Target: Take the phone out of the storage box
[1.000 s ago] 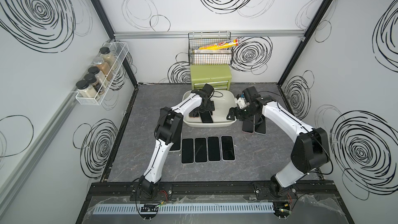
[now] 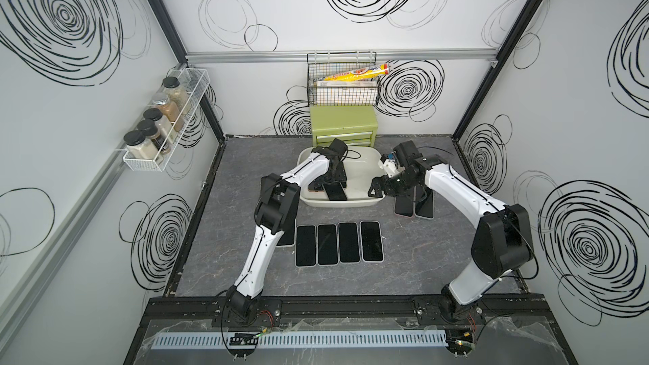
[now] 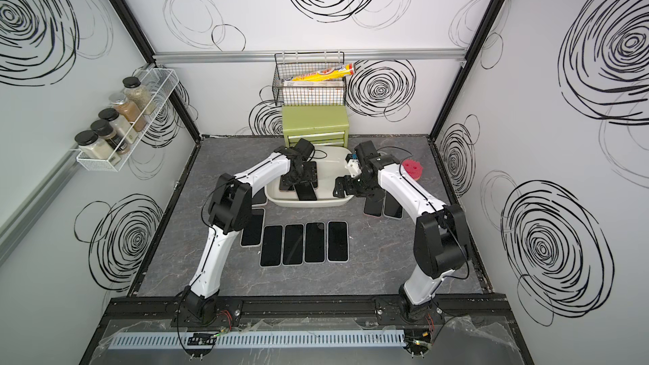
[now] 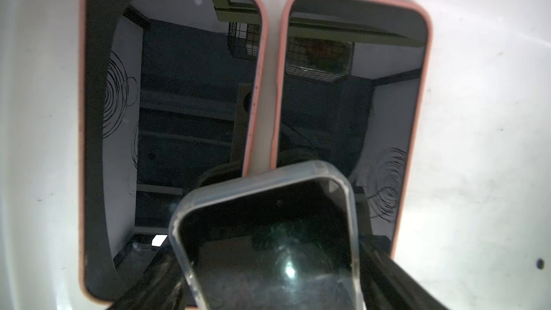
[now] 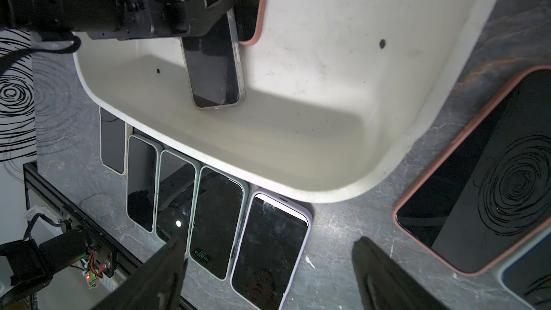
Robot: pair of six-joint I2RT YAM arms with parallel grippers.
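Note:
The white storage box (image 2: pixel 361 169) holds several phones: two with pink cases side by side (image 4: pixel 172 80) (image 4: pixel 350 80), and a clear-cased phone (image 4: pixel 269 258) lying across their near ends. My left gripper is over the clear-cased phone, its blurred fingers either side of it; whether they touch it I cannot tell. My right gripper stands open above the table at the box's right side, nothing between its fingers.
Phones lie in a row in front of the box (image 3: pixel 292 243), and more lie at its right (image 5: pixel 470 172). A green cabinet (image 2: pixel 343 118) stands behind it, under a wire basket. Jars sit on the left wall's rack.
My left arm shifts slightly over the box. The right arm has barely moved.

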